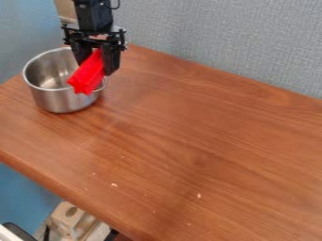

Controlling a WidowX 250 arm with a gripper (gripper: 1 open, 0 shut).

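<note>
My black gripper (96, 53) is at the upper left, shut on a red object (87, 77) that hangs tilted downward from it. The red object overlaps the near right part of a steel pot (55, 96) on the wooden table; I cannot tell whether it is inside the pot or in front of it.
The wooden table (201, 141) is clear to the right and front, apart from a few small specks. A grey textured wall stands behind. Beyond the table's left edge are blue surfaces and some wooden pieces (70, 218) at the lower left.
</note>
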